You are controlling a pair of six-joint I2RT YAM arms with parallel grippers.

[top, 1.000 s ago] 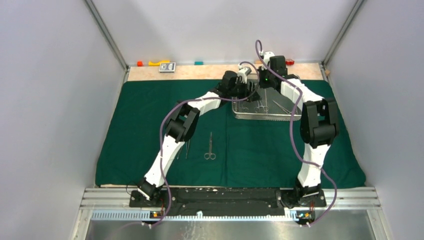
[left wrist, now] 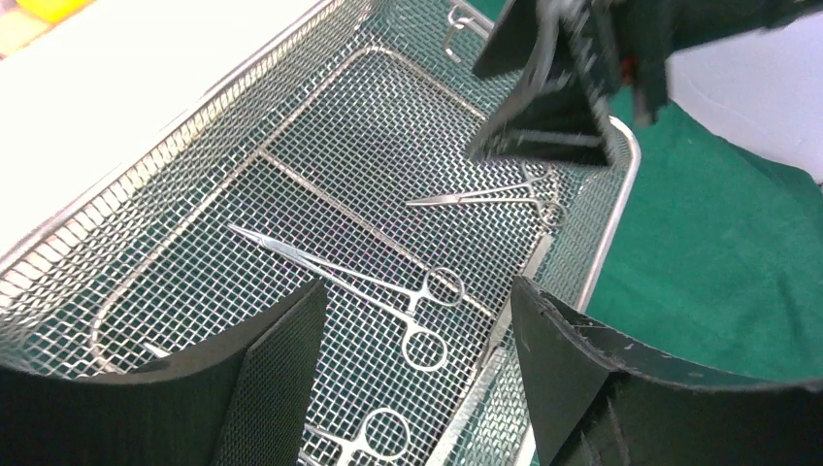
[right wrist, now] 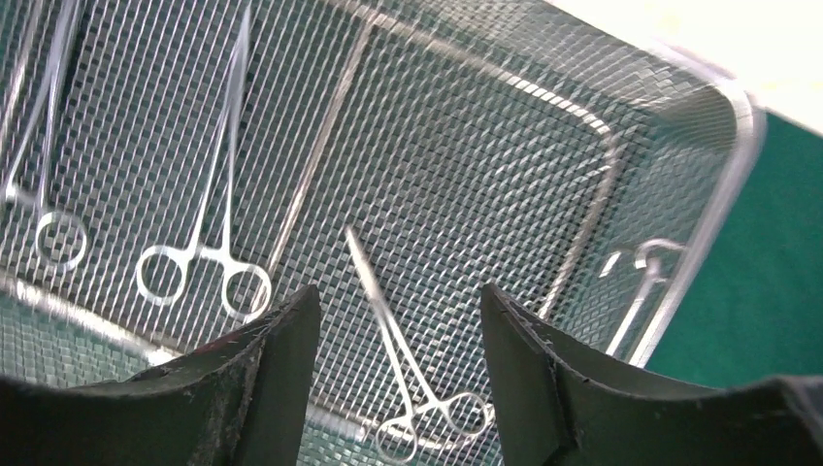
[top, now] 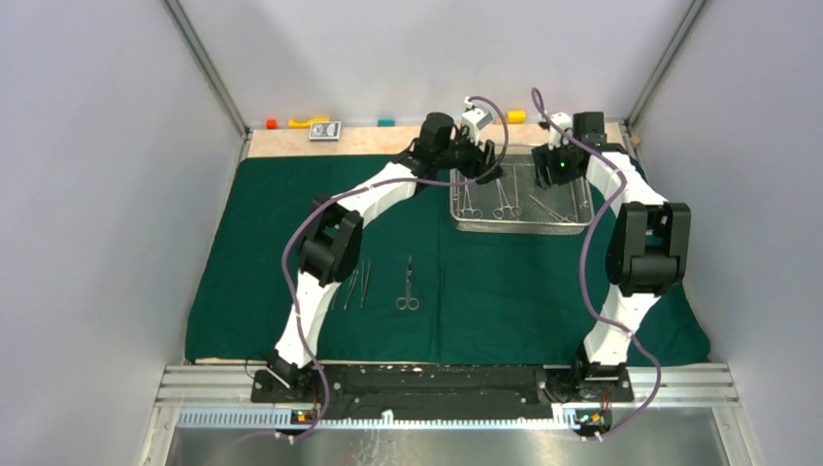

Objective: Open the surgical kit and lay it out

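Note:
A wire mesh tray (top: 519, 227) at the back right holds several scissor-like clamps. Over its left part is my left gripper (top: 493, 175), part open; a ring-handled clamp (left wrist: 320, 272) lies on the mesh below, in the left wrist view, with nothing between the fingers. Above the tray's right part my right gripper (top: 546, 180) stands open and empty. Under it, in the right wrist view, lies a small clamp (right wrist: 383, 306), and a longer one (right wrist: 218, 165) is to the left. On the green cloth (top: 495, 301) rest scissors (top: 409, 286) and tweezers (top: 365, 283).
On the back ledge (top: 369, 141) sit a small metal box (top: 325, 131), a yellow item (top: 309, 122) and a teal block (top: 385, 122). The front right of the cloth is bare. In the left wrist view, the right gripper's dark fingers (left wrist: 543, 116) hang above the tray.
My right gripper has moved right and toward the front over the tray. The left forearm has swung left, while its gripper has shifted only slightly and stays over the tray's left part.

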